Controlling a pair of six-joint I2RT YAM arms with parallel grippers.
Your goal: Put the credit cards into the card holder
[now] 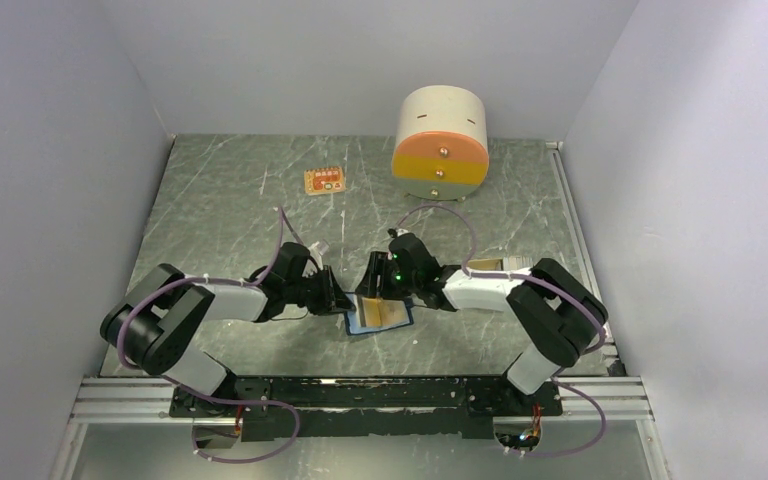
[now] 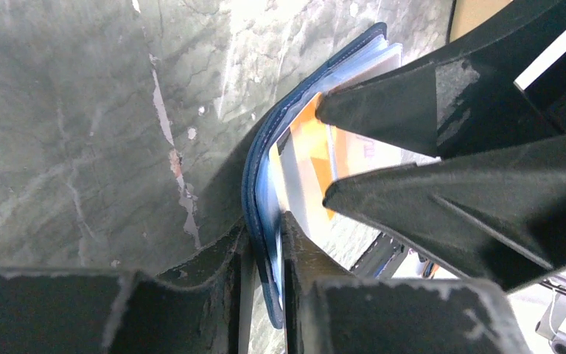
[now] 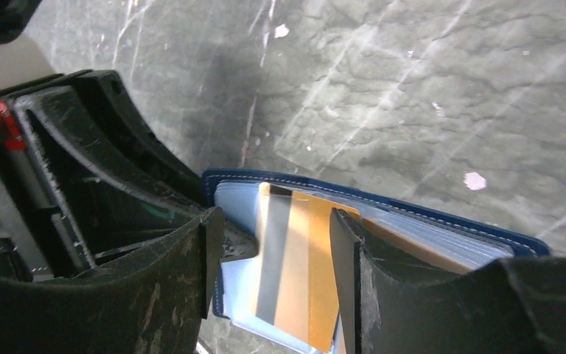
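Note:
The blue-edged card holder (image 1: 393, 322) lies at the table's front middle, a gold-and-grey card (image 3: 296, 273) in its clear pocket. My left gripper (image 1: 336, 298) is shut on the holder's left edge, also seen in the left wrist view (image 2: 265, 265). My right gripper (image 1: 378, 275) is open above the holder. In the right wrist view its fingertips (image 3: 343, 236) frame the card, with nothing clearly held.
Pale cards (image 1: 515, 263) lie at the right, partly behind my right arm. A multicoloured drawer box (image 1: 440, 140) stands at the back, and an orange board (image 1: 324, 180) lies left of it. The back left is clear.

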